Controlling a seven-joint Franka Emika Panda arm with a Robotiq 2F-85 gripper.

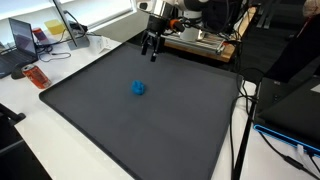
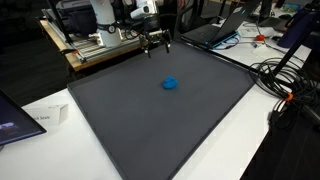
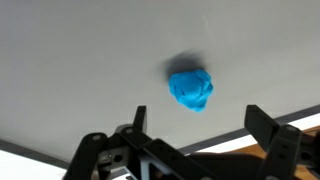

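Note:
A small crumpled blue object lies on the dark grey table mat, left of the middle. In the exterior view 2 the same blue object rests in the mat's far half. My gripper hangs above the mat's back edge, apart from the blue object. Looking down in the wrist view, I see the blue object ahead of the open gripper, whose two dark fingers stand wide apart with nothing between them.
An orange-red can stands beside the mat at the left, near a laptop. Black cables lie past the mat's right edge in exterior view 2. Most of the mat is bare.

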